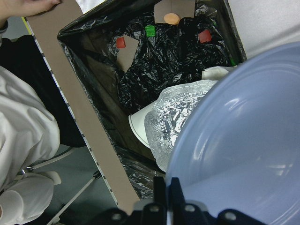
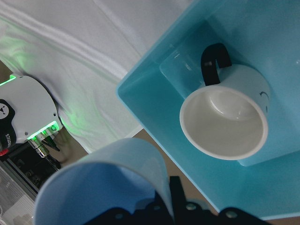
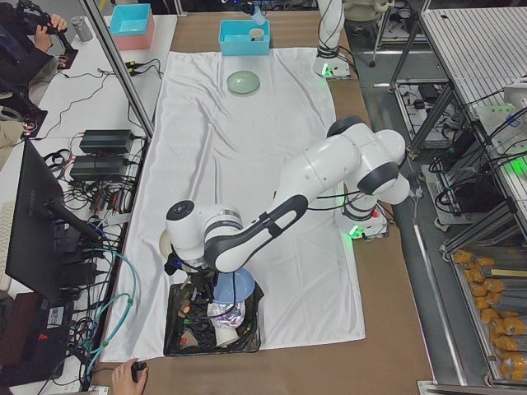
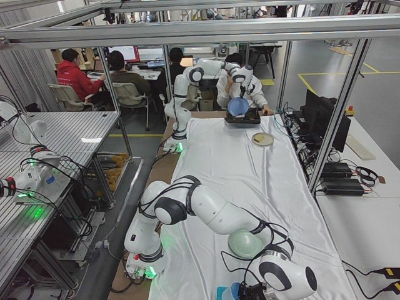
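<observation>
A blue plate [image 1: 243,136] is held by my left gripper, shut on its rim, above a black-lined bin [image 3: 177,329] that holds crumpled foil [image 1: 176,112], a white cup [image 1: 140,122] and cardboard scraps [image 1: 126,51]. My right gripper is shut on a light blue cup [image 2: 98,187], held beside a turquoise bin [image 2: 178,154] with a white mug [image 2: 225,122] with black handle inside.
A green plate [image 3: 243,81] lies on the white cloth [image 3: 230,132] near the turquoise bin. A beige plate [image 4: 262,139] lies near the black bin. The cloth's middle is clear. A person's hand [image 3: 128,380] is at the bin end's edge.
</observation>
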